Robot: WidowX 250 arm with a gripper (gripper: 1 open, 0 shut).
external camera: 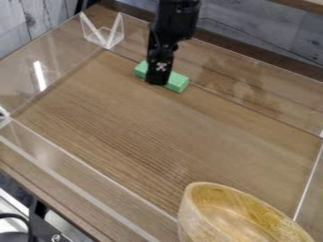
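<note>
The black gripper (158, 69) hangs over a green block (175, 83) in the upper middle of the camera view, its lower end overlapping the block's left part. It is open by its look, though its fingers are dark and partly blurred; whether it touches the block I cannot tell.
A large yellow bowl (233, 216) sits at the bottom right. A clear plastic object (104, 30) is at the upper left. The middle of the wooden table (139, 142) is clear, with edges at left and right.
</note>
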